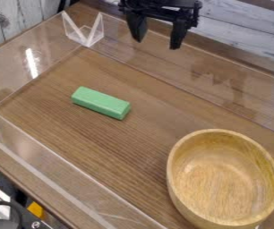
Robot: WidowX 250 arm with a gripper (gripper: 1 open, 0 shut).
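Note:
My gripper [158, 34] is at the top centre of the camera view, a dark shape cut off by the frame's upper edge, with its two fingers pointing down and apart, open. Below it to the left, a green rectangular block [101, 102] lies on the wooden table. A large round tan bowl [223, 177] sits at the lower right.
A clear V-shaped piece of flat panels stands at the back left. The middle and back right of the table [187, 98] are bare. White walls border the back. A dark cable lies at the lower left corner.

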